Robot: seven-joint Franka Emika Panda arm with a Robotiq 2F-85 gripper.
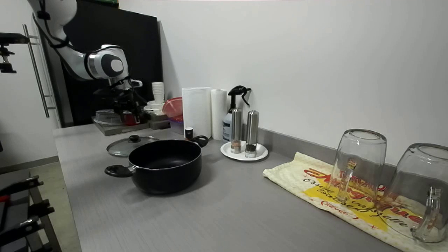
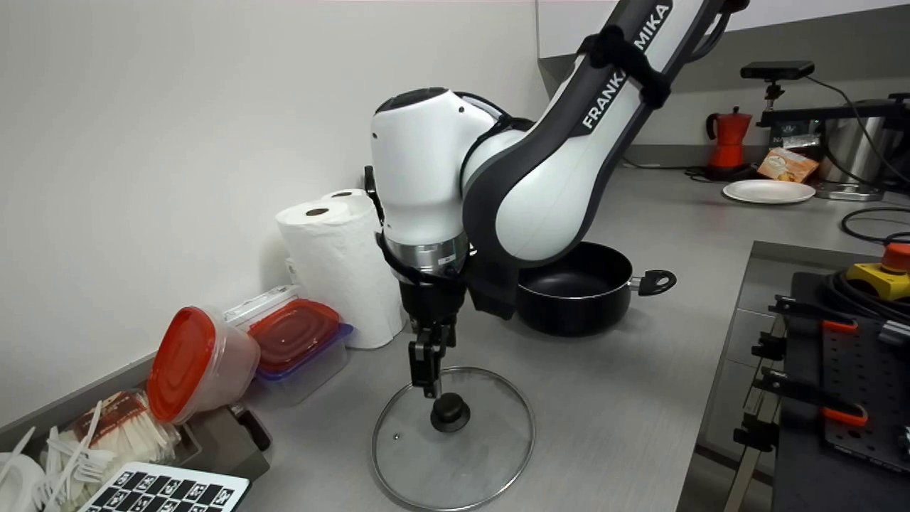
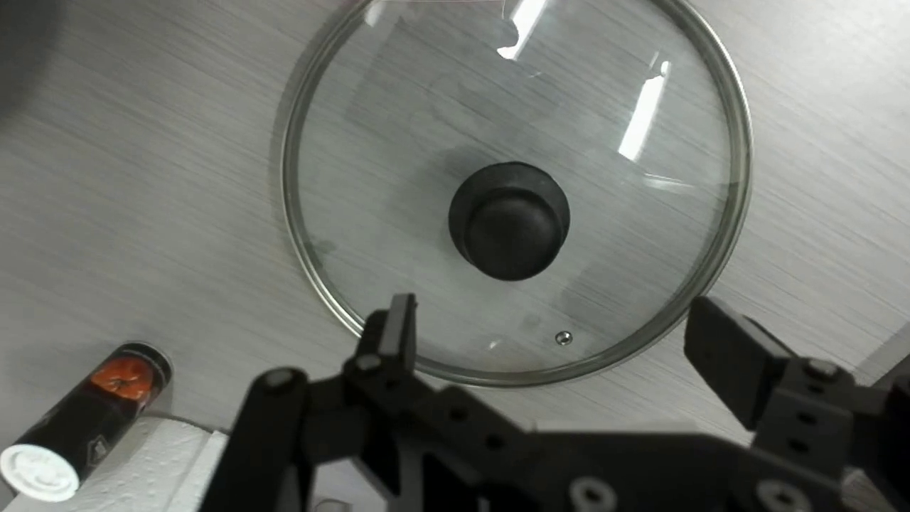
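A glass lid (image 3: pixel 401 281) with a steel rim lies flat on the grey counter. Its black knob (image 3: pixel 515 229) stands up at the centre. My gripper is open, its fingers spread wide with nothing between them. In the wrist view the fingertips overlap the near rim of the lid, and the knob lies beyond them. Exterior view 2 has the gripper (image 2: pixel 431 388) pointing down above the lid (image 2: pixel 495 461), close over the knob (image 2: pixel 449 412). An uncovered black pot (image 1: pixel 166 174) with two side handles sits beside the lid, partly behind the arm in exterior view 2.
Paper towel rolls (image 1: pixel 197 111), a small dark jar (image 3: pixel 128 384) and red-lidded containers (image 2: pixel 294 337) line the wall side. Two mills stand on a white plate (image 1: pixel 229 151). Glass mugs (image 1: pixel 357 163) rest on a cloth (image 1: pixel 294 176). The counter's front middle is clear.
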